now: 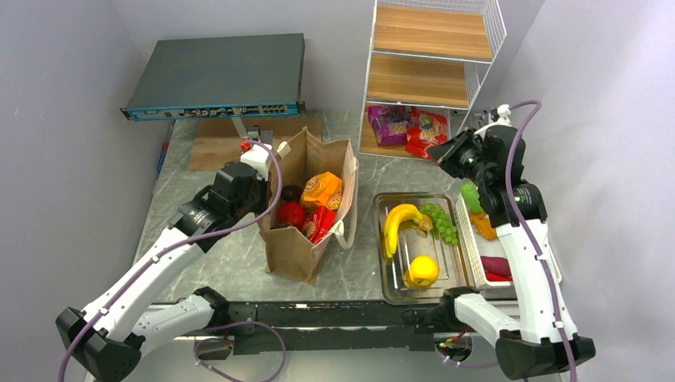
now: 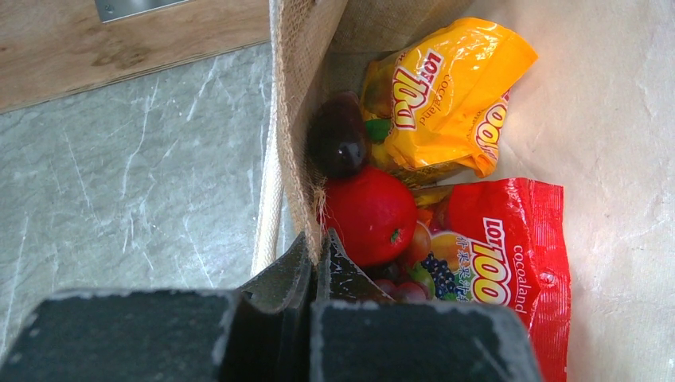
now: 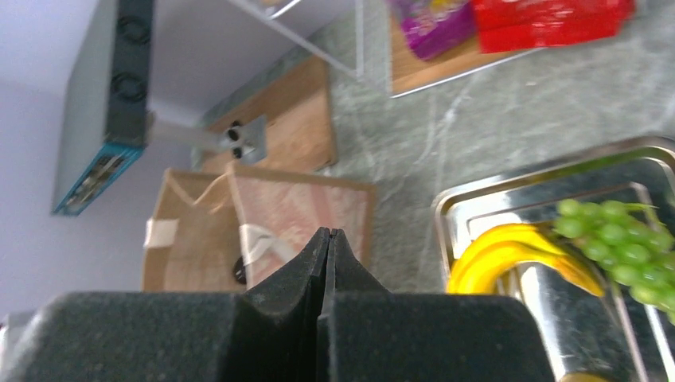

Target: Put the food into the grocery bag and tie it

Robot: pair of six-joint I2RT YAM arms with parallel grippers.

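Observation:
The open brown grocery bag [image 1: 290, 259] stands left of centre. Inside it lie an orange snack packet [image 2: 446, 95], a red packet [image 2: 517, 239], a red tomato-like fruit [image 2: 371, 215] and a dark, glossy item [image 2: 339, 135]. My left gripper is shut on the bag's left rim. On the metal tray [image 1: 384, 274] are bananas [image 1: 398, 227], green grapes [image 1: 439, 223] and a yellow fruit [image 1: 423, 271]. My right gripper is shut with nothing between its fingers, in the air near the rack's lower shelf.
A wire rack [image 1: 430, 78] at the back holds a purple packet [image 1: 388, 125] and a red packet [image 1: 427, 132] on its bottom shelf. Under the right arm, a white basket [image 1: 470, 251] holds more food. A dark box [image 1: 219, 72] overhangs the back left.

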